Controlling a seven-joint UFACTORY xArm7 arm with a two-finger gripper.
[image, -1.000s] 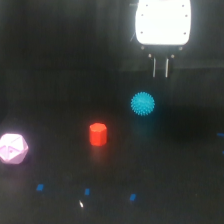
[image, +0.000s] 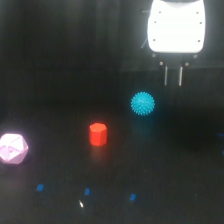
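Observation:
High at the right hangs my gripper (image: 173, 76), under a bright white body (image: 176, 25). Its two thin fingers point down with a gap between them, and nothing shows in that gap. Below and left of the fingertips, apart from them, a light-blue spiky ball (image: 142, 103) rests on the dark surface. A red block with a faceted outline (image: 98, 134) lies further left and nearer the front. At the left edge is a pale pink many-sided piece (image: 13, 148).
Small blue marks (image: 87, 191) dot the front of the dark surface (image: 170, 170), with a tiny white fleck (image: 81, 204) near them. Another faint blue mark (image: 220, 134) shows at the right edge. The front right looks clear.
My gripper has shifted to the right and slightly lower in the view. The ball, the red block and the pink piece have stayed where they were.

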